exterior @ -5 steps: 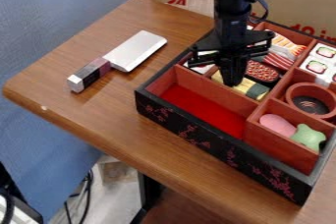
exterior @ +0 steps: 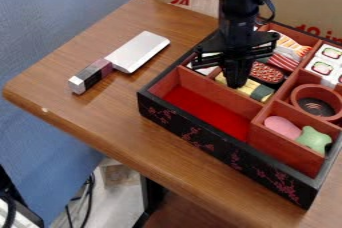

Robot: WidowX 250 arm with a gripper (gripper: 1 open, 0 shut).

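The black gripper (exterior: 237, 70) hangs down over the middle compartments of a black floral box (exterior: 201, 128) with red dividers, its tips low among yellowish and white pieces (exterior: 250, 89); whether it is open or shut is hard to tell. Beside it lie patterned red-brown pieces (exterior: 267, 72). The front-left red compartment (exterior: 205, 101) is empty. On the right sit a pink piece (exterior: 282, 127), a green piece (exterior: 314, 139), a round reddish container (exterior: 315, 107) and white square pieces (exterior: 325, 67).
On the wooden table (exterior: 87, 122) left of the box lies a toy cleaver with a whitish blade (exterior: 138, 50) and a dark-red-and-grey handle (exterior: 91, 75). The table's left front is clear. A blue surface lies beyond the left edge, cardboard at the back.
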